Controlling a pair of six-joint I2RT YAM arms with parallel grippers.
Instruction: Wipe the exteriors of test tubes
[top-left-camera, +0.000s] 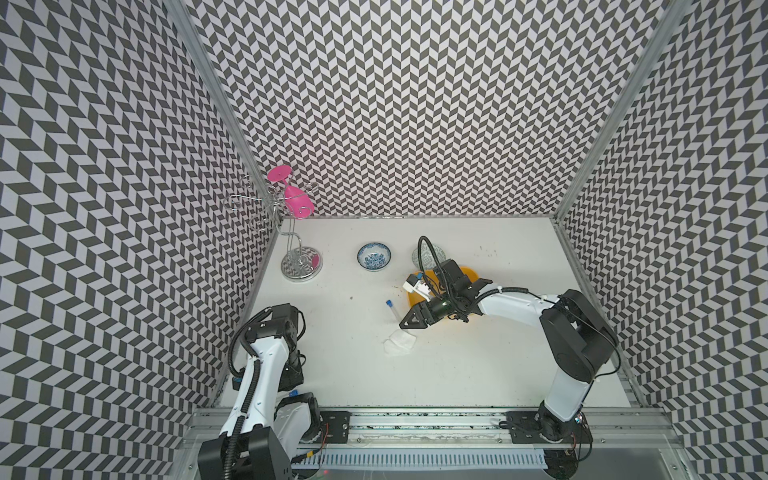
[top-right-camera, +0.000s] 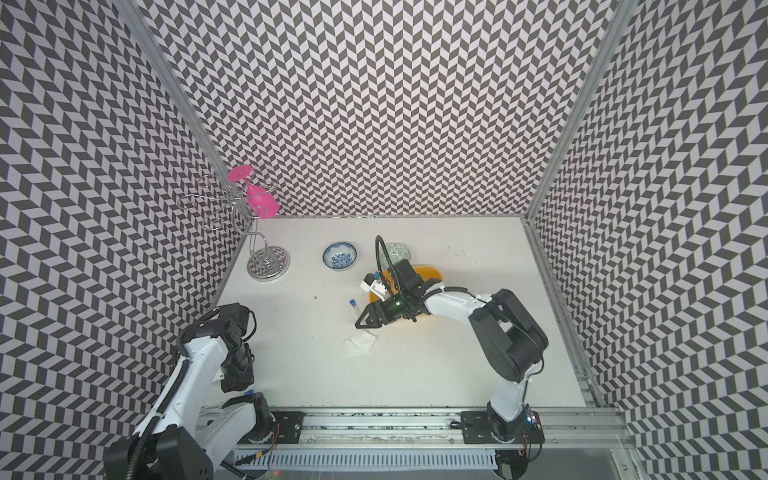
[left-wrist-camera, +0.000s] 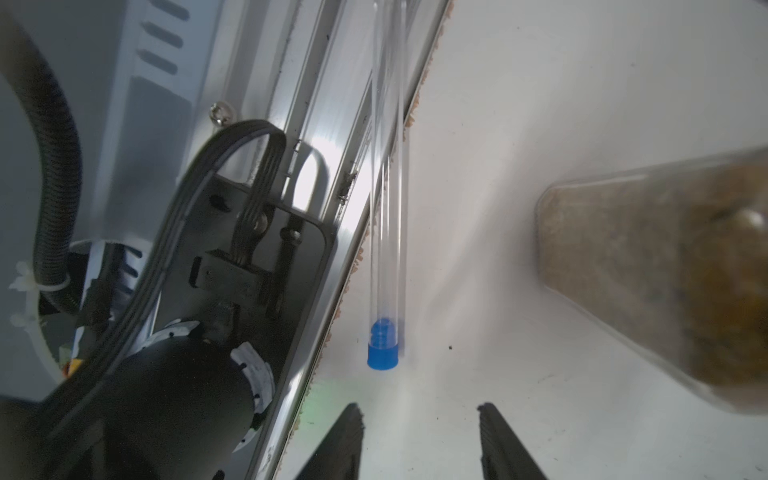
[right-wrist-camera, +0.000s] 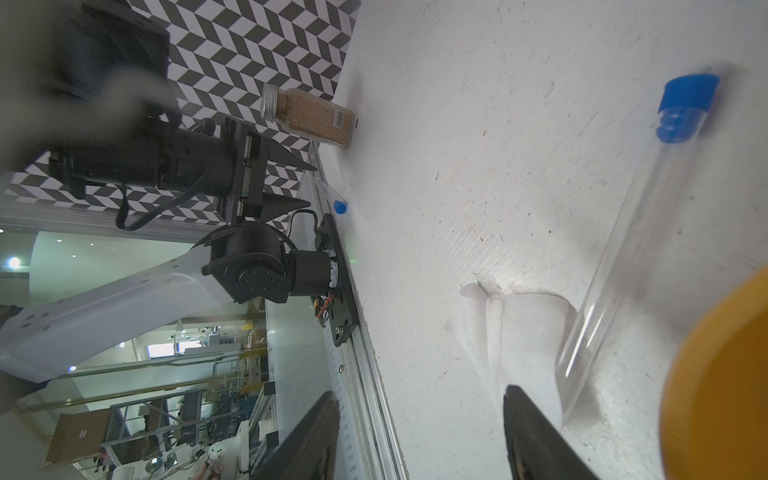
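My left gripper is part open, empty, above a clear test tube with blue cap at the table's front-left edge. My right gripper stands open, empty, near mid-table, beside a white cloth and a second blue-capped test tube. This tube lies with its lower end beside or on the cloth, next to an orange container.
A jar of brown grains is at the left, close to my left gripper. A metal stand with one pink glass and two patterned bowls stand at the back. The middle-left table is clear.
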